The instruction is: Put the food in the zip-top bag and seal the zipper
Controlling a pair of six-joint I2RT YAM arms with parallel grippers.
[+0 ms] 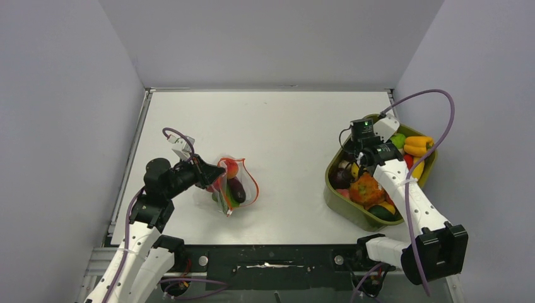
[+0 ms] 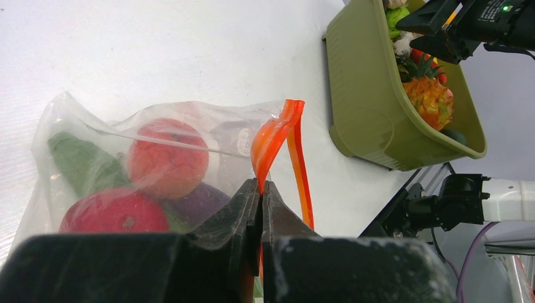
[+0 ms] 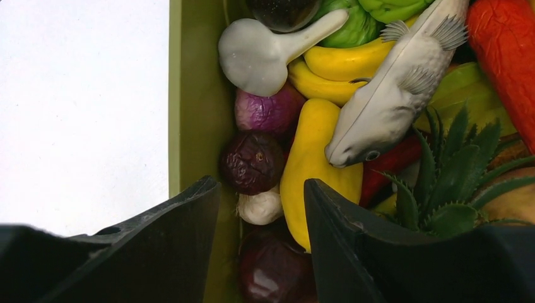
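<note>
A clear zip top bag (image 1: 250,173) with an orange zipper strip lies at the left of the table, its mouth spread apart. Inside show a dark eggplant (image 1: 236,189), a round red-orange item (image 2: 168,158), a red one (image 2: 115,211) and something green (image 2: 85,163). My left gripper is shut on the bag's orange rim. My right gripper hangs over the green bin (image 1: 353,218) with its fingers apart and nothing between them. Below it lie a yellow squash (image 3: 322,170), a dark round beet-like item (image 3: 252,162) and a white garlic bulb (image 3: 260,207).
The bin is crowded with play food: a fish (image 3: 394,95), a white mushroom-like piece (image 3: 255,58), bananas (image 3: 344,61) and a pineapple (image 1: 368,191). Its wall (image 3: 175,95) stands just left of the right gripper. Table between bag and bin is clear.
</note>
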